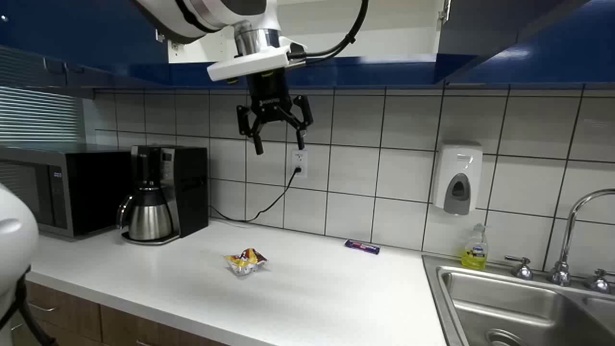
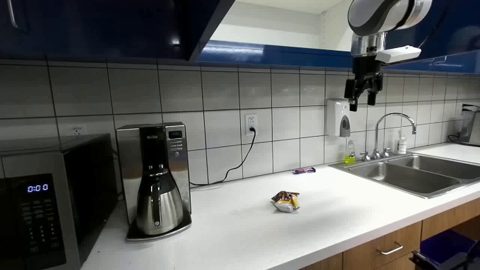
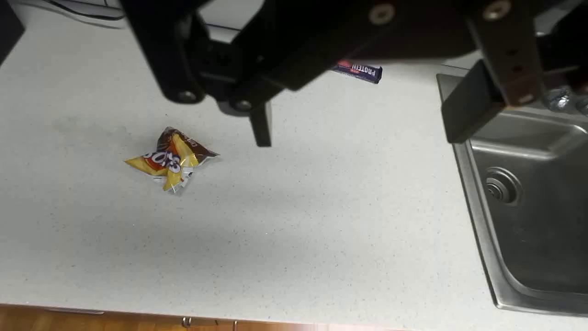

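High above the counter, my gripper [image 1: 279, 149] hangs open with nothing between its fingers; the wrist view shows its two fingers [image 3: 260, 124] spread wide. A crumpled yellow and brown snack bag [image 1: 246, 262] lies on the white counter well below it. In the wrist view that snack bag [image 3: 172, 160] is left of the fingers. By the tiled back wall lies a purple wrapped bar [image 1: 362, 247], and its end with the word "PROTEIN" [image 3: 358, 71] shows beneath the gripper's body in the wrist view.
A coffee maker [image 2: 155, 180] and a black microwave [image 2: 54, 202] stand at the left. To the right are the steel sink [image 1: 507, 300], its faucet [image 1: 571, 230], a soap bottle [image 1: 474, 248] and a wall dispenser [image 1: 458, 179]. Blue cabinets [image 1: 369, 72] hang close by the arm. Mid-counter is clear except for the snack bag and the purple bar.
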